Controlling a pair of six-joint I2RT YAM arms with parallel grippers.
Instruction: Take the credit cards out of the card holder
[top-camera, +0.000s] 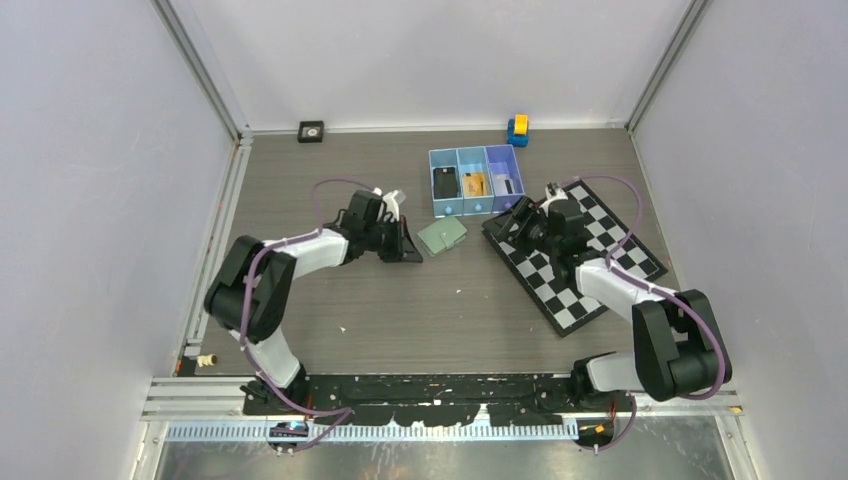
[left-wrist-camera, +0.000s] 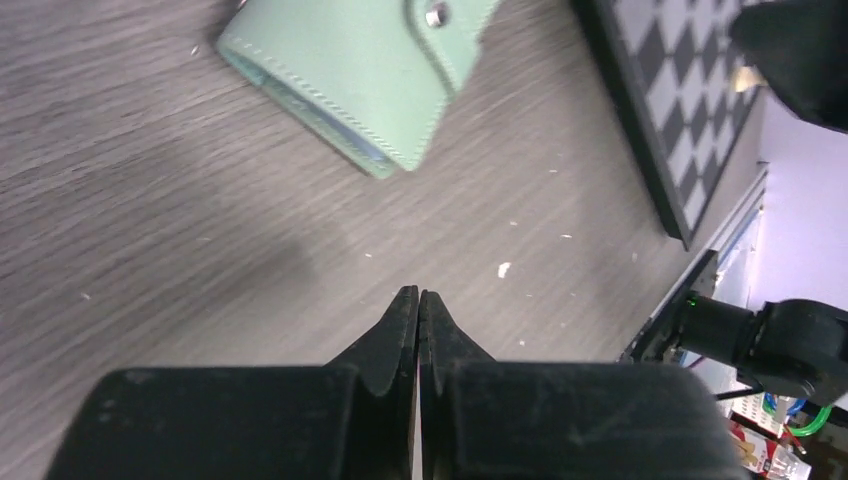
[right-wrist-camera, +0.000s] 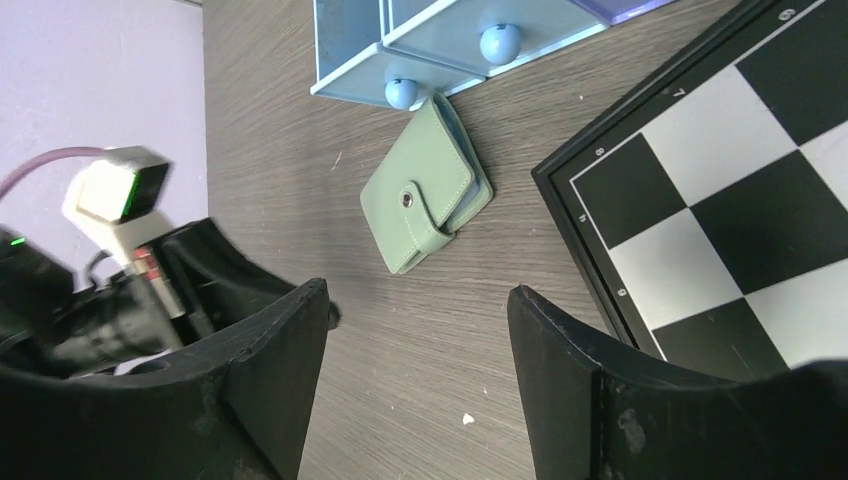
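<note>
A pale green card holder (top-camera: 442, 235) with a snap strap lies on the table, just in front of the blue and purple box. Its strap and snap show plainly in the right wrist view, where the holder (right-wrist-camera: 420, 190) looks closed. My left gripper is shut with its tips together and nothing between them; the holder (left-wrist-camera: 350, 60) lies beyond them, outside the fingers. Over the chessboard's left corner, my right gripper stands open and empty, to the right of the holder. No card inside the holder can be made out.
The blue and purple box (top-camera: 447, 207) stands close behind the holder, with a black item and cards inside. A chessboard (top-camera: 580, 258) fills the right side. A small black box (top-camera: 311, 131) and a blue-yellow toy (top-camera: 518, 131) sit at the back. The front middle table is clear.
</note>
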